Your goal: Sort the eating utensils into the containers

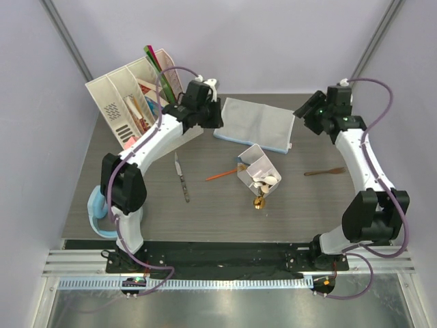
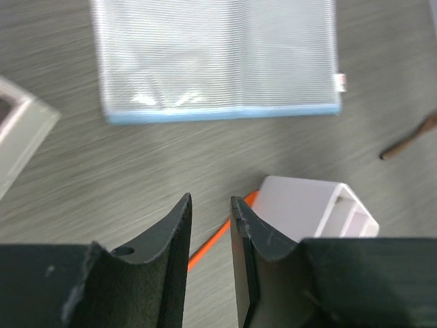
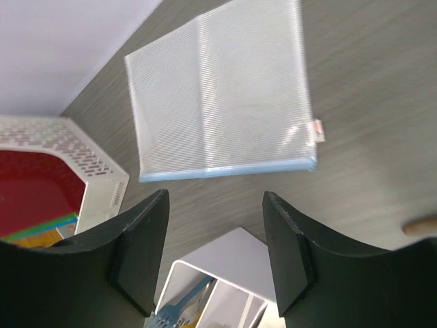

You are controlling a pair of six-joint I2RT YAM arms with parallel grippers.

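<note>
A white compartment container [image 1: 249, 157] holds utensils; in the right wrist view a blue fork [image 3: 168, 311] shows in it. An orange-handled utensil [image 1: 220, 175] lies beside it. A knife [image 1: 181, 179] lies at left, a wooden utensil [image 1: 324, 171] at right. My left gripper [image 1: 214, 117] hangs above the table left of the mat; in its wrist view its fingers [image 2: 174, 232] are slightly apart with nothing visible between. My right gripper [image 1: 307, 113] hangs above the right rear, fingers apart and empty.
A grey mat [image 1: 252, 126] lies at the back. A white divided organizer [image 1: 109, 96] stands at back left, a blue headset [image 1: 95, 208] at front left. The front middle and right of the table are mostly clear.
</note>
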